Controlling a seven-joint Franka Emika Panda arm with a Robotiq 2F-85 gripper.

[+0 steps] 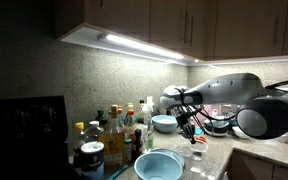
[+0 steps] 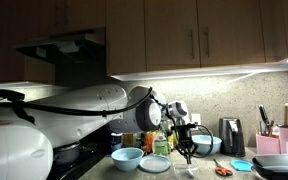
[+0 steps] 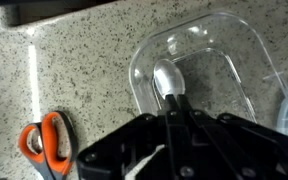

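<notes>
A spoon with a pale, shiny bowl shows in the wrist view, its handle running back between my fingertips. My gripper is shut on it. Beneath them lies a clear plastic container, its raised rim surrounding the spoon in this view. How high the spoon is above the container's floor cannot be told. From the first exterior view, the gripper points down over the clear container on the counter; the spoon is too small to make out there.
Orange-handled scissors lie right of the container. Blue bowls and a plate are nearby. Bottles line the wall, and a knife block stands at the back. Counter between scissors and container is bare.
</notes>
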